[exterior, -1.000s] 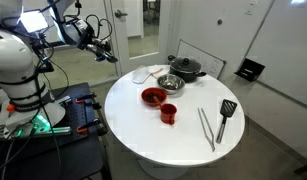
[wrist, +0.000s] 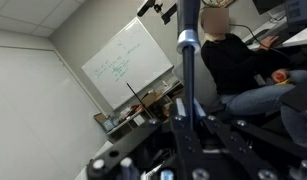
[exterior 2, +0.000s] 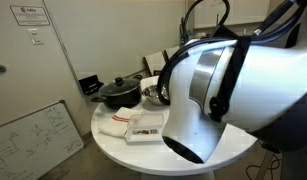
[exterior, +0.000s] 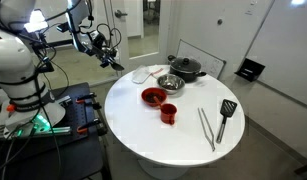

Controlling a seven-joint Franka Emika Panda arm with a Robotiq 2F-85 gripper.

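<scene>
My gripper is shut on a long, slim object that stands up through the wrist view. Its lower stretch is grey-blue, with a pale band above and a darker part running out of the top edge; what it is I cannot tell. In exterior view 1 the gripper hangs in the air beyond the table's far left edge, clear of the tabletop. On the white round table are a red bowl, a red cup, a metal bowl and a dark lidded pot.
Tongs and a black spatula lie at the table's right. A clear tray and a cloth sit near the pot. In the wrist view a seated person is close by. The table's front is bare.
The upper arm and wrist with their cables have shifted slightly, and the wrist looks turned a little. Everything on the table stays where it was.
</scene>
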